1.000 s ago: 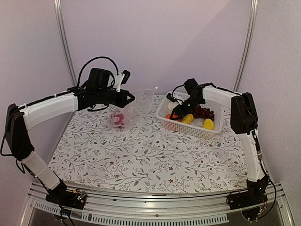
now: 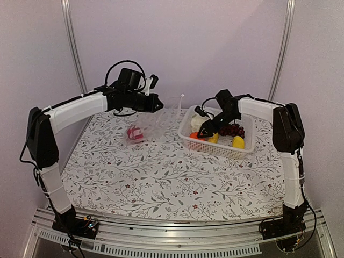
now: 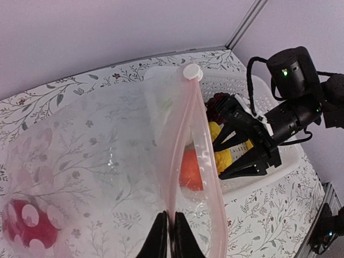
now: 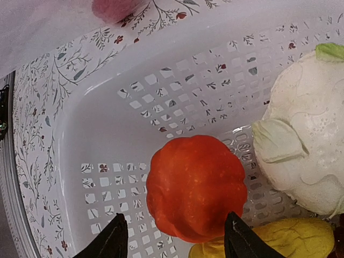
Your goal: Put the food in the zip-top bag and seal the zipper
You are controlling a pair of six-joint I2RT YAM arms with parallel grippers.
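The clear zip bag (image 3: pixel 102 156) spreads over the left part of the table, a pink-red item (image 2: pixel 135 132) inside it. On the bag's upper edge my left gripper is shut, the thin film between its fingers. My right gripper stands open above the white basket, its fingers apart with nothing gripped. The orange-red tomato-like food (image 4: pixel 196 188) lies on the basket floor just beyond those fingertips. Touching it is a yellow food piece (image 4: pixel 293 237), partly behind the right finger. A white cauliflower-like vegetable (image 4: pixel 303 134) sits across the basket.
The white perforated basket (image 2: pixel 215 150) also holds dark red grapes (image 2: pixel 232 130) and another yellow piece (image 2: pixel 238 142). Its walls surround the right gripper. The front of the patterned table (image 2: pixel 166 183) is clear.
My left gripper has moved toward the back and right in the top view, bringing the bag's edge toward the basket. The right gripper has shifted slightly.
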